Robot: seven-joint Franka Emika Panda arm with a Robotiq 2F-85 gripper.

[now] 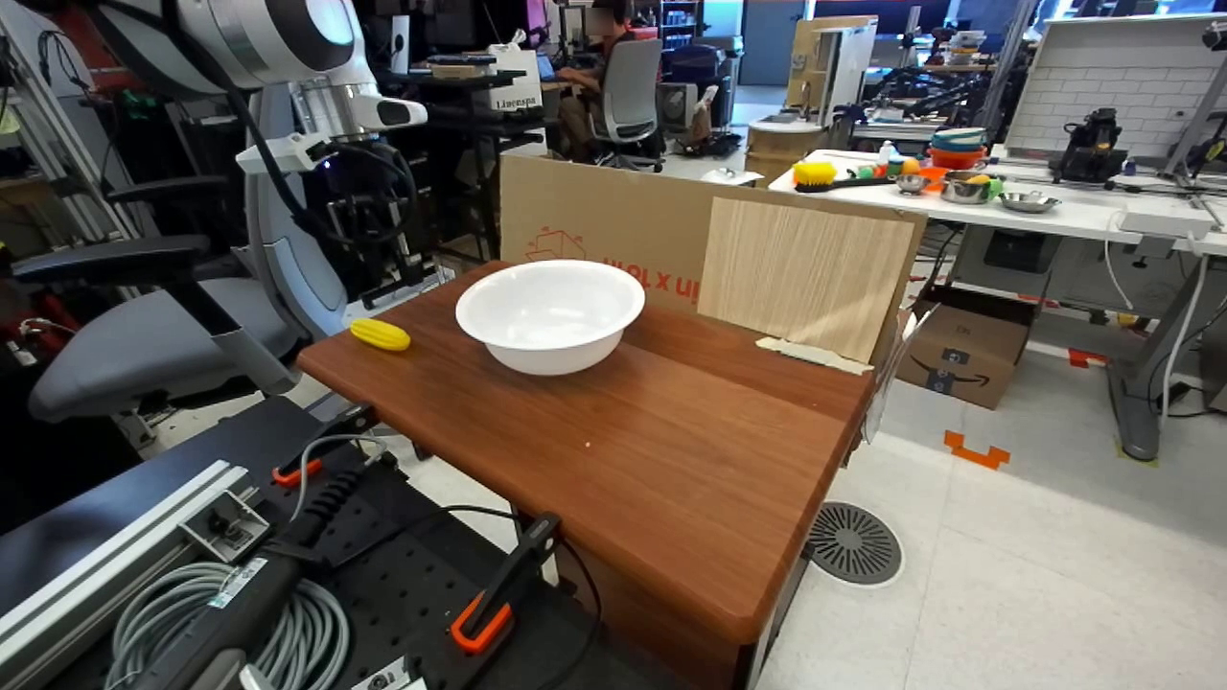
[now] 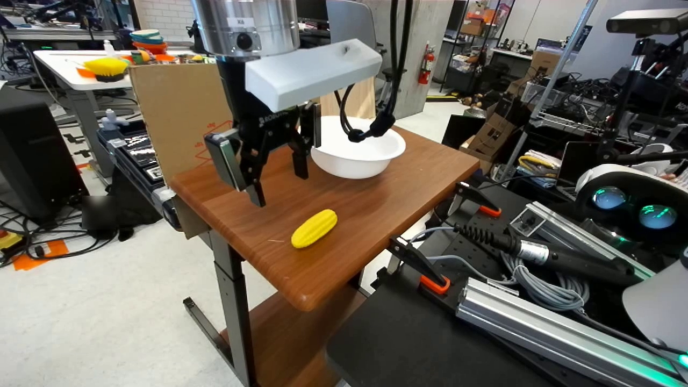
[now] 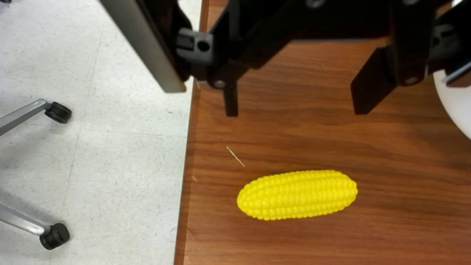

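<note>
A yellow toy corn cob (image 3: 298,194) lies on the brown wooden table, close to its edge. My gripper (image 2: 280,187) hangs above the table with its fingers apart and nothing between them. In the wrist view the two fingertips (image 3: 230,99) stand well clear of the corn, which appears below them in the picture. A white bowl (image 1: 549,316) rests upright on the table, and its visible inside is empty in exterior view 1. The bowl is beside the corn, with bare wood between them; only its rim (image 3: 452,106) shows in the wrist view.
A cardboard sheet (image 1: 615,224) with a light wood panel (image 1: 805,276) borders the table's far side. Black clamps with orange tips (image 1: 480,623) grip the black board beside the table. Wide bare tabletop (image 1: 644,460) extends in front of the bowl. A grey office chair (image 1: 219,333) stands near the corn's end.
</note>
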